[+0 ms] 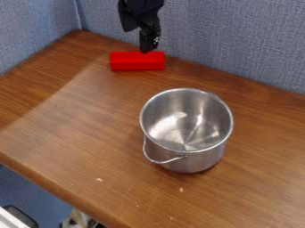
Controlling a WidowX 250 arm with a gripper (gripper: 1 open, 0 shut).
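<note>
A red rectangular block [136,62] lies on the wooden table near its back edge, left of centre. Just above it at the top of the view hangs my black gripper [139,36], clear of the block, its fingers open as far as the dark shape shows. A steel pot [186,126] with a wire handle stands on the table at centre right.
The wooden table [78,120] is otherwise clear left and front of the pot. Grey-blue padded walls [233,44] border it at the back and left; a dark object sits off the table at the lower left corner.
</note>
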